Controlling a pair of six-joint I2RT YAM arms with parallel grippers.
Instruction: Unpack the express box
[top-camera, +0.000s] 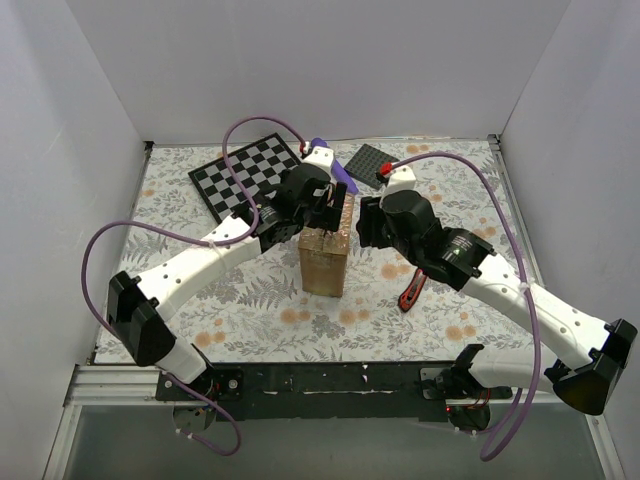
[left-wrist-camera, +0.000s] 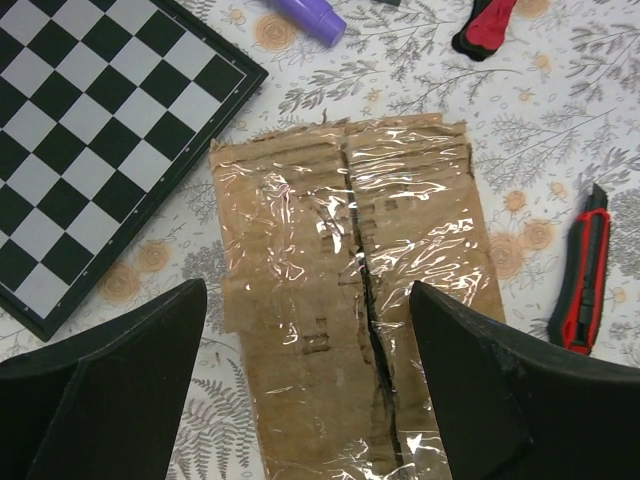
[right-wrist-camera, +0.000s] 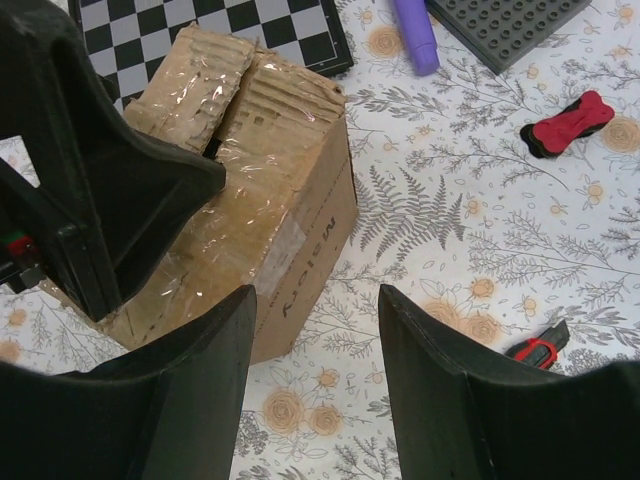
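Observation:
A taped brown cardboard box (top-camera: 324, 272) stands in the middle of the table. A dark slit runs along the seam between its two top flaps, clearest in the left wrist view, where glossy tape covers the cardboard (left-wrist-camera: 290, 240) on either side. Directly above the box is my left gripper (top-camera: 332, 207), its fingers (left-wrist-camera: 130, 385) parted with nothing between them. My right gripper (top-camera: 370, 222) hangs just right of the box, also open and empty. In the right wrist view the left gripper's dark fingers (right-wrist-camera: 150, 200) cover part of the box top.
A red-and-black box cutter (top-camera: 411, 290) lies right of the box. Behind are a checkered board (top-camera: 235, 180), a purple bottle-like object (left-wrist-camera: 315, 18), a dark studded plate (top-camera: 368, 165) and a small red-and-black item (right-wrist-camera: 568, 124). The front of the table is clear.

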